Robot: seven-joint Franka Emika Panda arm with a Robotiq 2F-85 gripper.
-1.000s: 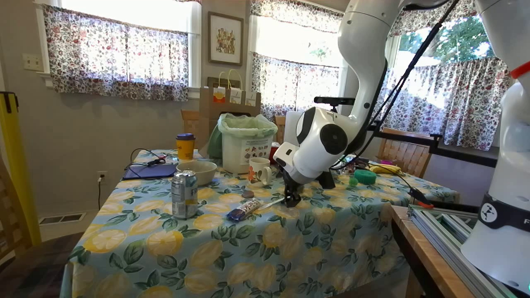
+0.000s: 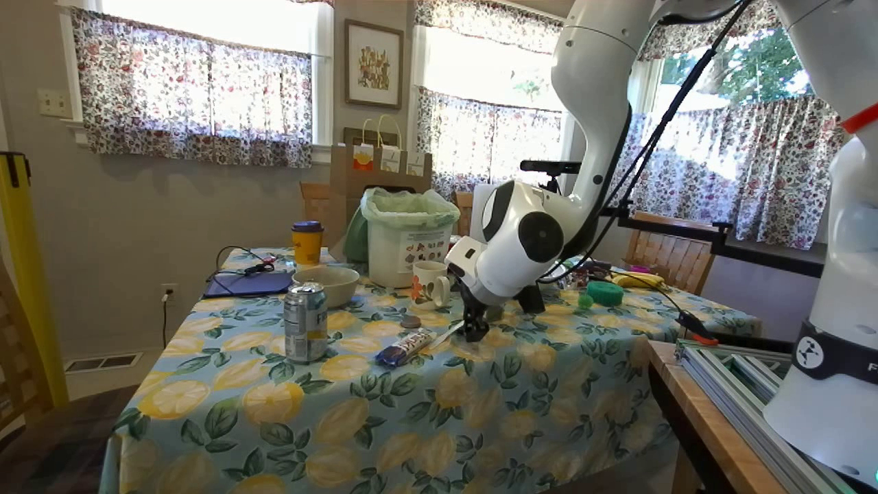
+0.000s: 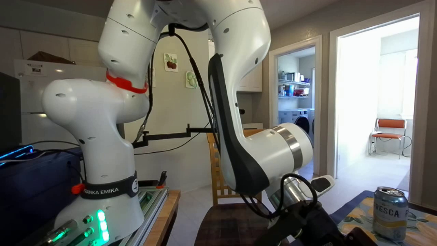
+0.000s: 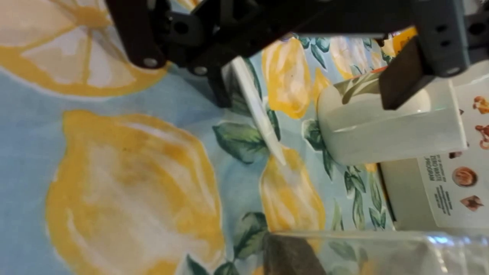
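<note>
My gripper (image 2: 475,331) is low over the lemon-print tablecloth, pointing down. In the wrist view, its fingers stand wide apart, open, one at the upper left and one at the upper right. A thin white stick (image 4: 259,114) lies on the cloth, its tip free and its other end hidden behind the left finger. From outside, the stick (image 2: 448,333) runs between a blue-and-white wrapped item (image 2: 405,347) and my gripper. Whether it touches a finger, I cannot tell. Behind is a white mug (image 2: 426,280), partly covered by the right finger in the wrist view.
A silver can (image 2: 305,325), a pale bowl (image 2: 337,287) and a lined white bin (image 2: 403,243) stand left of and behind the gripper. A clear plastic item (image 4: 389,252) occupies the wrist view's lower right. Toward the front, the tablecloth (image 2: 346,403) is clear.
My gripper has shifted a little to the left, closer to the wrapped item, and the arm has moved with it. The white stick has turned a little; the other table objects look unmoved.
</note>
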